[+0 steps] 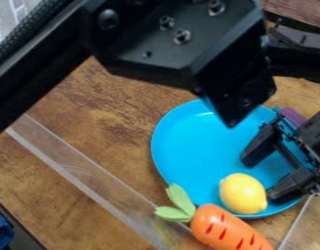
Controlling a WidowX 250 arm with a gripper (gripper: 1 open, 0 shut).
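A blue plate (189, 146) lies on the wooden table, with a yellow lemon (242, 193) on its lower part. My black gripper (269, 168) is over the plate's right side, open, its fingers just above and right of the lemon. An orange toy carrot (228, 230) with green leaves lies at the plate's lower-left edge. A purple object (292, 115) is partly hidden behind the gripper at the plate's upper right.
A clear plastic strip (85, 171) runs diagonally across the lower left, with a dark blue object (0, 232) at the corner. The arm's black structure covers much of the top. Bare wood (98, 117) lies left of the plate.
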